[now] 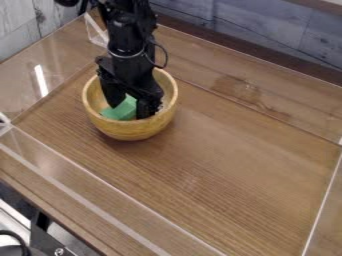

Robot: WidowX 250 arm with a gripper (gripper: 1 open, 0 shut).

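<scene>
My black gripper [128, 92] reaches down from the top of the camera view into a yellow bowl [130, 130], its fingers spread open. Inside the bowl, under the fingers, lies a green object [116, 112], partly hidden by the gripper. Whether the fingers touch it cannot be told.
The wooden table [221, 180] is clear to the right and in front of the bowl. A pale wall runs along the back, and a clear object stands near the top left behind the arm.
</scene>
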